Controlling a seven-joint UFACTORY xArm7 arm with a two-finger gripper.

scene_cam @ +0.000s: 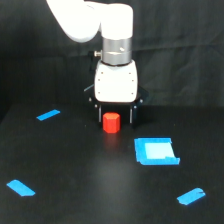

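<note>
A small red block [111,122] rests on the black table, roughly mid-view. Directly above and behind it is my white gripper [112,112], pointing down at the end of the white arm. The dark fingers show faintly against the black background, hanging open, with a clear gap between the block and the right finger.
Right of the block, blue tape frames a white square [159,151] on the table. Strips of blue tape lie at the left back [48,115], left front [20,188] and right front [190,196]. The front middle of the table is clear.
</note>
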